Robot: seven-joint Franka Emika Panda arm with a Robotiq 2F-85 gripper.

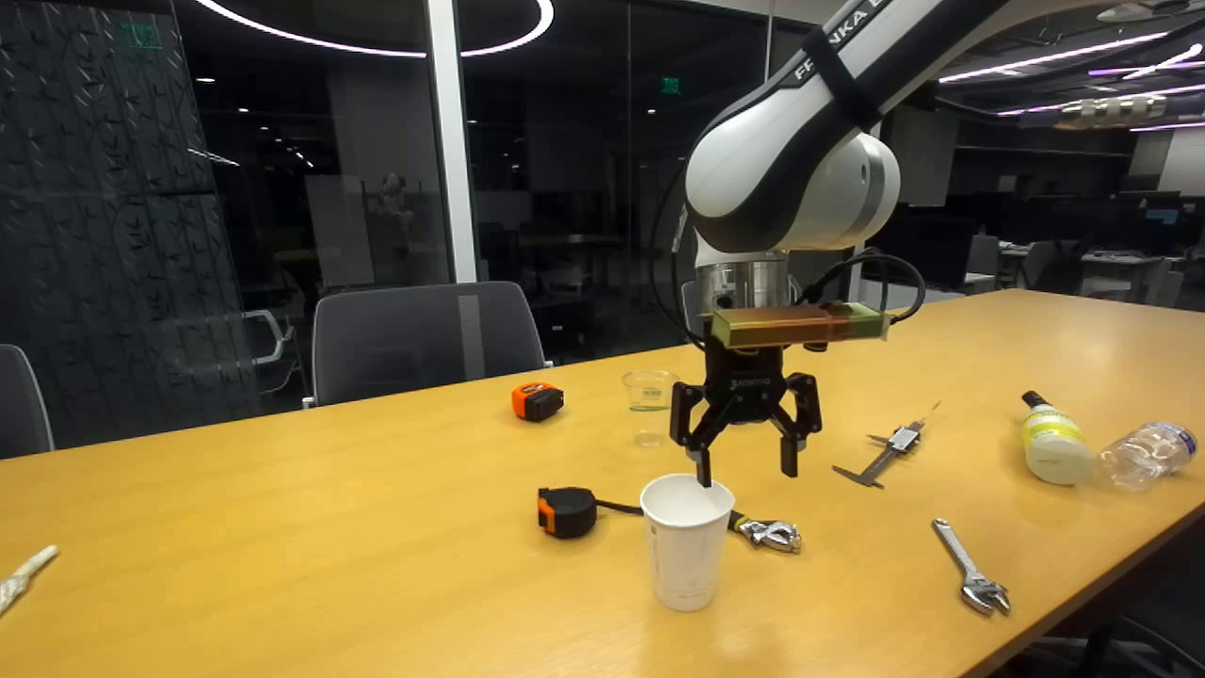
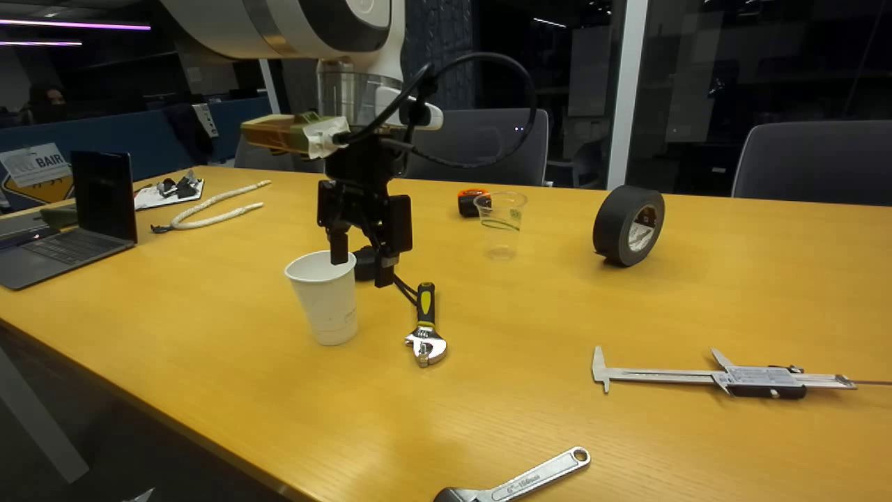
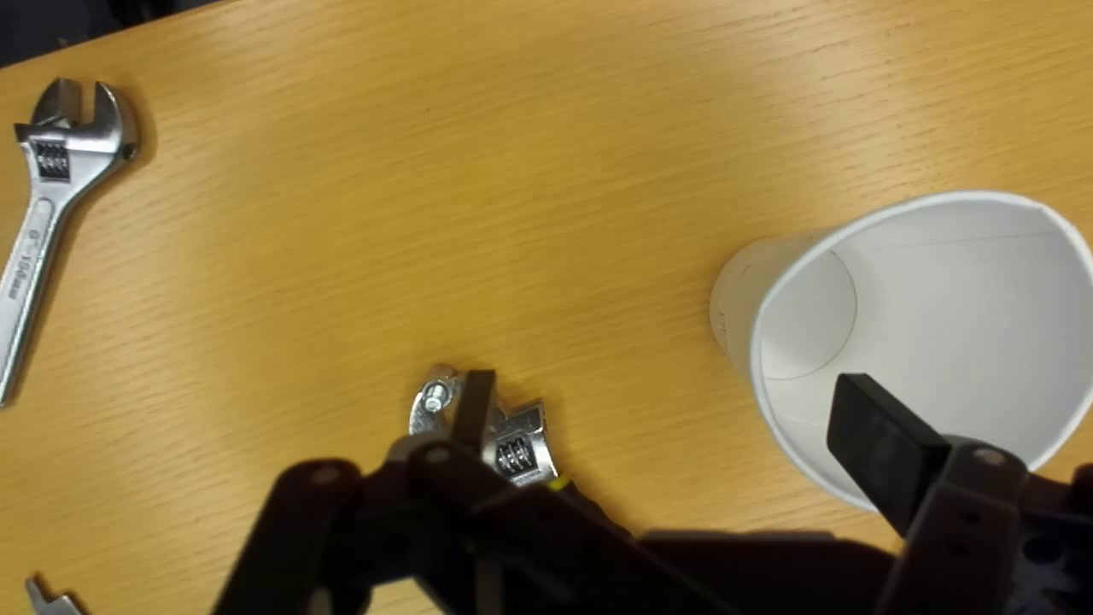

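Upright on the table, a white paper cup (image 1: 684,554) stands empty, its inside showing in the wrist view. My gripper (image 1: 747,469) is open above and behind it, with nothing held. One finger (image 3: 886,446) overlaps the mouth of the cup (image 3: 932,307) in the wrist view; whether it touches the rim I cannot tell. The other finger (image 3: 476,410) appears over the head of a wrench with a black and yellow handle (image 2: 426,322), which lies beside the cup.
A silver wrench (image 1: 969,571), a caliper (image 1: 895,450), a yellow-labelled bottle (image 1: 1053,441) and a clear jar (image 1: 1148,454) lie to the right. Two tape measures (image 1: 567,512), a clear cup (image 2: 502,226) and black tape (image 2: 628,226) stand around. The table's left side is mostly clear.
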